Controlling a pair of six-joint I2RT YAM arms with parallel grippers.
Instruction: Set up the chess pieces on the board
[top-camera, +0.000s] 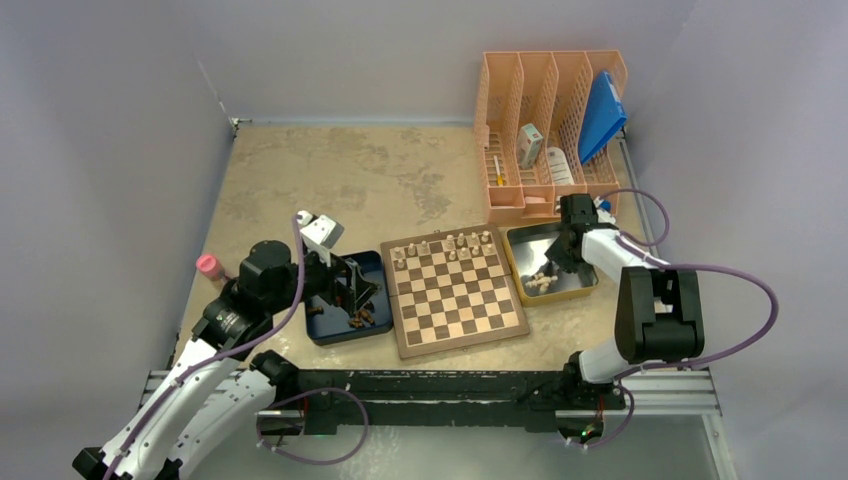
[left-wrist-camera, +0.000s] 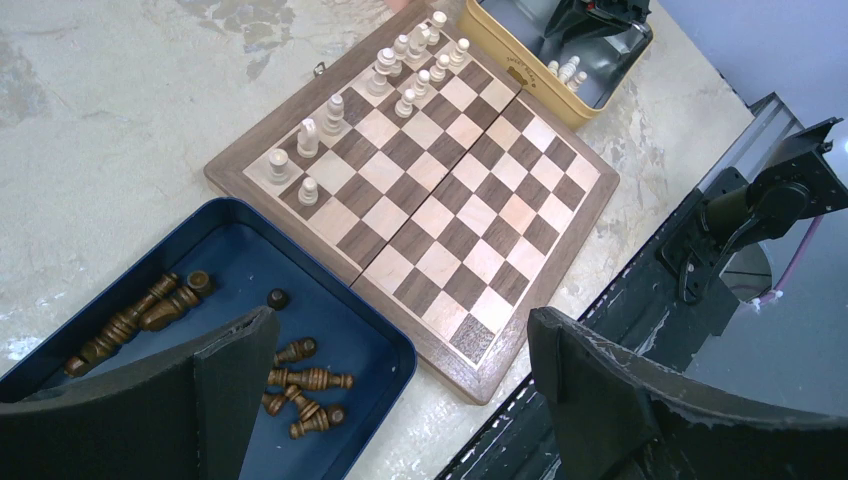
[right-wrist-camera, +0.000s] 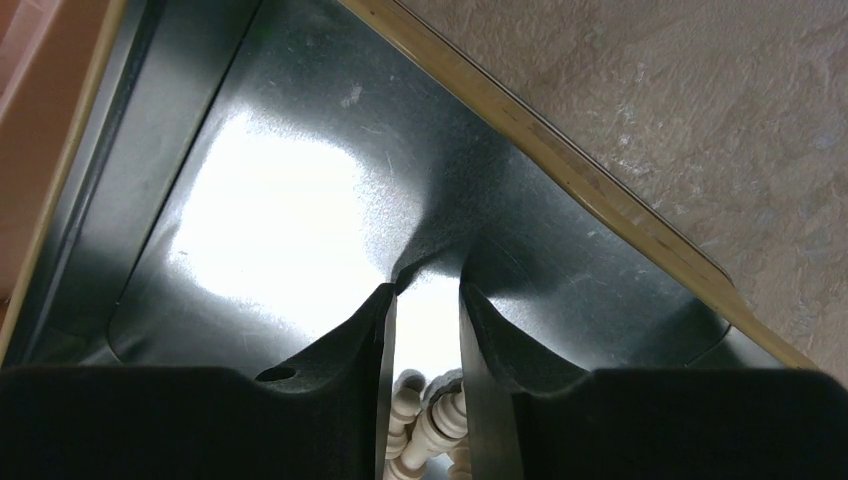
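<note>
The chessboard (top-camera: 455, 290) lies open and flat, with several pale pieces standing along its far side; in the left wrist view a white rook (left-wrist-camera: 278, 166) and a white pawn (left-wrist-camera: 309, 191) are at one corner. My right gripper is down in the yellow-rimmed tray (top-camera: 556, 296), its fingers slightly open. Loose pale pieces (right-wrist-camera: 437, 425) lie low between and behind its fingers; whether either finger touches them I cannot tell. Wide open and empty, my left gripper hangs over the blue tray (left-wrist-camera: 345, 285), where brown pieces (left-wrist-camera: 312, 378) lie on their sides.
Behind the right tray stands a pink divided rack (top-camera: 520, 200) holding a blue folder (top-camera: 601, 118) and a small box. A pink-capped bottle (top-camera: 209, 266) is at the left. The table's back left is clear, and the near half of the board is bare.
</note>
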